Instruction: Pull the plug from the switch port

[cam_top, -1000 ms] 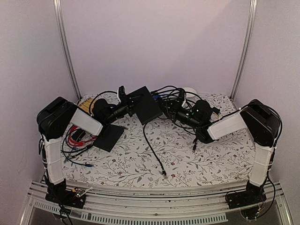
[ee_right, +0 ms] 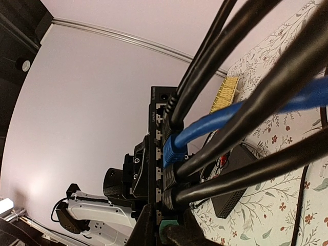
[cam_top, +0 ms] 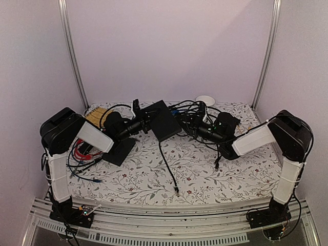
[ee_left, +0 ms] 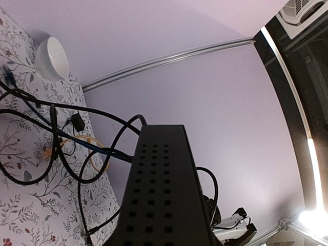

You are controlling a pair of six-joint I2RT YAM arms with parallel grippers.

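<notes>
A black switch [cam_top: 164, 123] hangs above the table between the arms, with my left gripper [cam_top: 143, 115] shut on its left side; its perforated casing [ee_left: 156, 189] fills the middle of the left wrist view. In the right wrist view its port row [ee_right: 158, 120] carries several black plugs and a blue plug [ee_right: 173, 151]. My right gripper is shut on something at the near end of that row, probably a plug; its tips are dark and partly out of view.
A white bowl [ee_left: 51, 59] stands at the back. Loose cables lie around it. Another dark flat box [cam_top: 118, 152] and red cables [cam_top: 82, 148] lie at the left. The front middle is clear apart from one black cable.
Both grippers and the switch between them have shifted slightly toward the front and right. The black cable's end has moved slightly left.
</notes>
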